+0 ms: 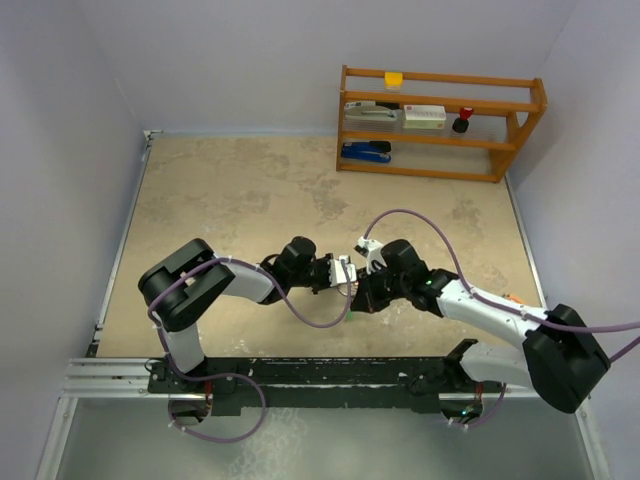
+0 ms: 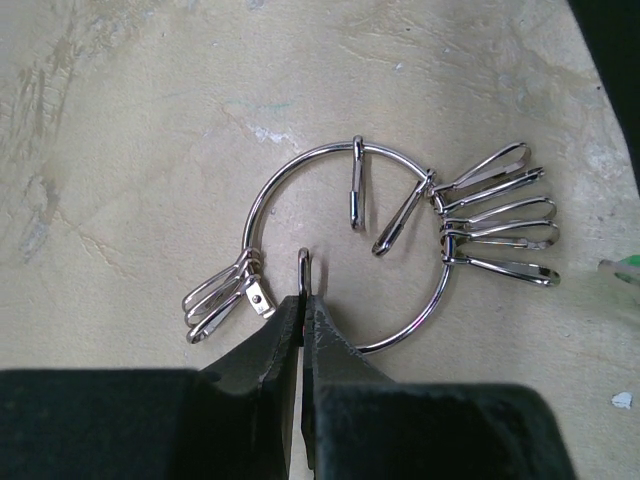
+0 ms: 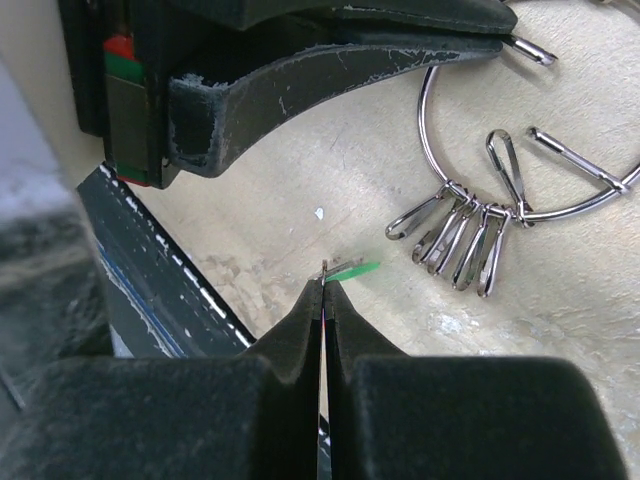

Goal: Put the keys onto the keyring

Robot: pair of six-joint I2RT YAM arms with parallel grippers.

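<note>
A large silver ring (image 2: 281,173) with several small metal clips (image 2: 510,238) lies over the table. My left gripper is shut on one of these clips (image 2: 304,268), whose loop pokes out past the fingertips. The ring's lower left part is hidden behind those fingers. A small green key (image 3: 355,271) sits at the tips of my right gripper, which is shut on its thin edge. The key is outside the ring, apart from the nearest clips (image 3: 415,216). In the left wrist view only a bit of the key (image 2: 628,270) shows at the right edge.
A wooden shelf (image 1: 440,138) with a stapler (image 1: 367,151) and a white box (image 1: 424,117) stands at the back right. Something orange (image 1: 514,299) lies at the right, partly behind the right arm. The table's left and back are otherwise clear.
</note>
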